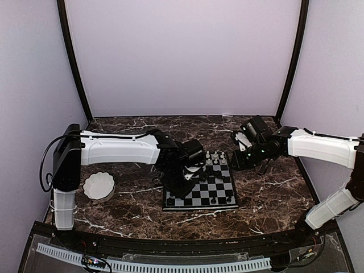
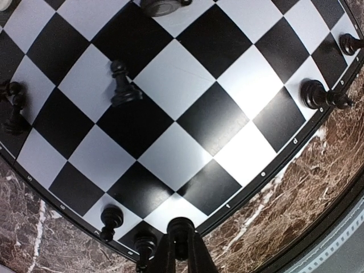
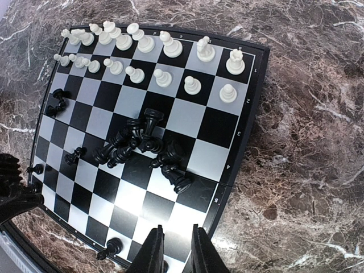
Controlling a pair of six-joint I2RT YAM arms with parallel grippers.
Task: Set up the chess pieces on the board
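The chessboard (image 1: 202, 193) lies on the marble table with white pieces (image 3: 171, 45) standing in two rows at one end and black pieces (image 3: 150, 135) lying in a pile mid-board. Some black pieces stand along the opposite edge, among them a black piece (image 2: 112, 215). My left gripper is shut on a dark chess piece (image 2: 181, 227) at the board's edge, beside two others. My right gripper hangs at the right side of the board, fingertips apart, with nothing visible held between them.
A white round bowl (image 1: 99, 185) stands at the left on the table (image 1: 125, 216). The table right of the board is clear. The left arm reaches over the board's left part.
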